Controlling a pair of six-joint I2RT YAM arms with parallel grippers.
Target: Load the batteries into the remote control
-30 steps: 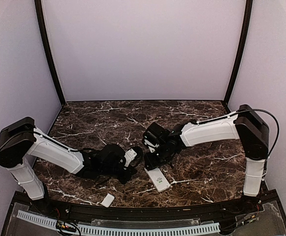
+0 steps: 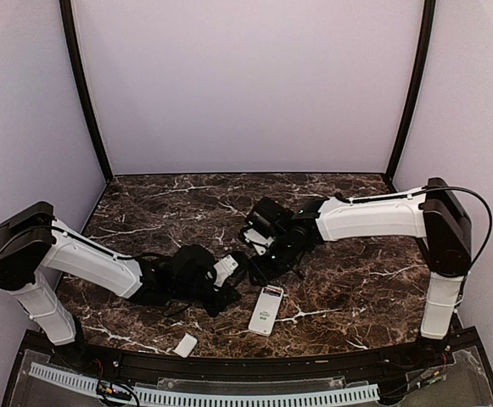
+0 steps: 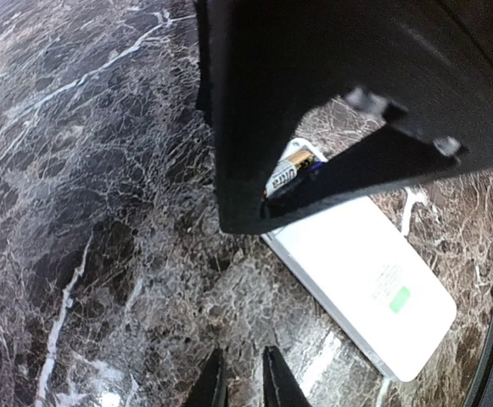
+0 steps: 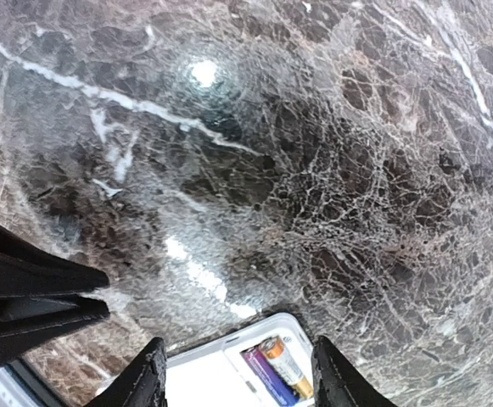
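Note:
The white remote [image 2: 265,312] lies on the marble table, its battery compartment at the far end. Two batteries lie side by side in that compartment in the right wrist view: a purple-blue battery [image 4: 267,377] and a copper-topped battery [image 4: 287,365]. My right gripper is open above this end, its fingers wide apart and empty. In the left wrist view its dark body hides part of the compartment. My left gripper is slightly open, a narrow empty gap between its fingers, left of the remote.
A small white piece [image 2: 186,345], perhaps the battery cover, lies near the table's front edge at left. The marble table [image 2: 348,314] is clear to the right and at the back. Both arms meet closely near the middle.
The remote has swung round, its near end moving left. My right gripper has since moved back from it, uncovering the compartment end in the top view. The left arm has barely moved.

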